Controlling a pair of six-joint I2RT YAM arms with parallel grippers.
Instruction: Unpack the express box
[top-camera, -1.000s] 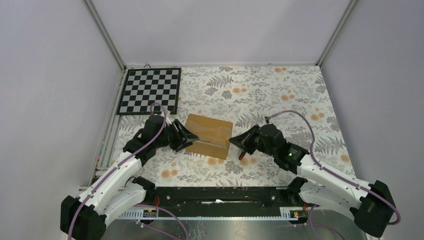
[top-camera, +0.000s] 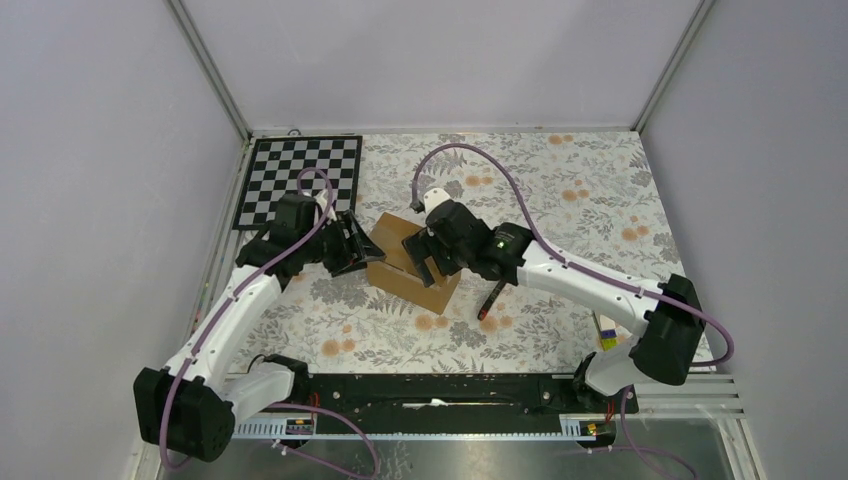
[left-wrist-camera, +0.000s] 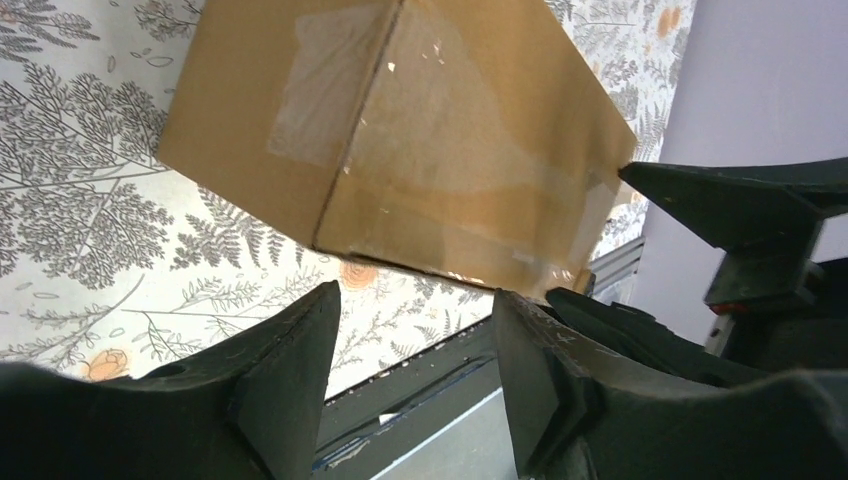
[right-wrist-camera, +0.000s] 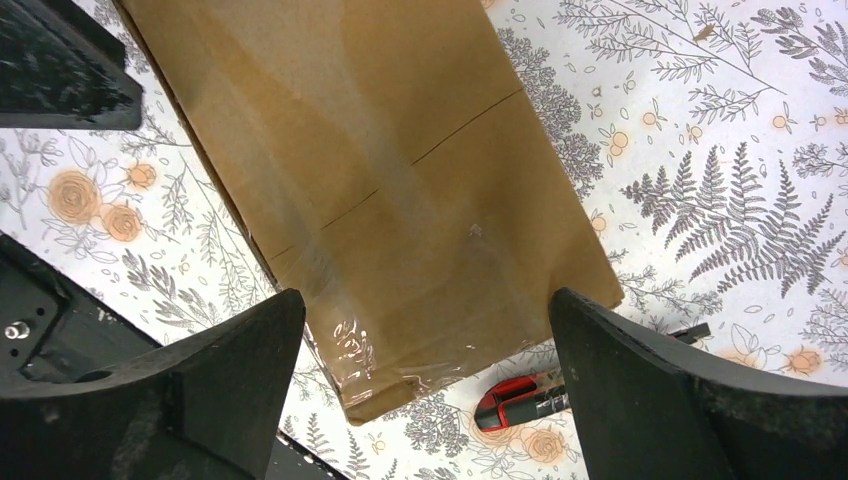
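Observation:
The brown cardboard box (top-camera: 400, 285) sits in the middle of the table, turned slightly. Clear tape shows on its faces, and a thin dark seam crosses the face seen in the right wrist view. At the box's left end my left gripper is open, its fingers spread with no object clearly between them. My right gripper is above the box, fingers wide apart; whether they touch the cardboard cannot be told. A red and black cutter (top-camera: 491, 300) lies on the table right of the box, partly hidden by a right finger in the right wrist view.
A black and white checkerboard (top-camera: 300, 175) lies at the back left. Small yellow and white items (top-camera: 607, 330) are at the right, near the right arm. The patterned tabletop (top-camera: 560, 180) is clear at the back right. Both grippers are close together around the box.
My right gripper has swung left and back from the box's right end to above it, turning and opening. The left gripper has shifted slightly backward and left. The box has turned and shifted slightly.

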